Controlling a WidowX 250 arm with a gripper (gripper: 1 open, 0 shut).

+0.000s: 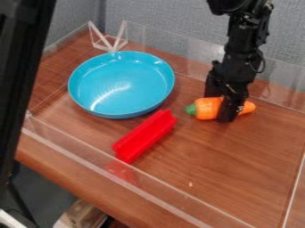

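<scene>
An orange toy carrot (205,108) with a green top lies on the wooden surface, right of centre. The black gripper (226,100) is down over its middle, its fingers around the carrot and partly hiding it. Whether the fingers are closed on it is hard to tell.
A blue plate (121,84) sits at the upper left, with a red block (144,135) below it. A white wire object (109,39) stands behind the plate. Clear low walls border the surface. The lower right is bare wood (220,183).
</scene>
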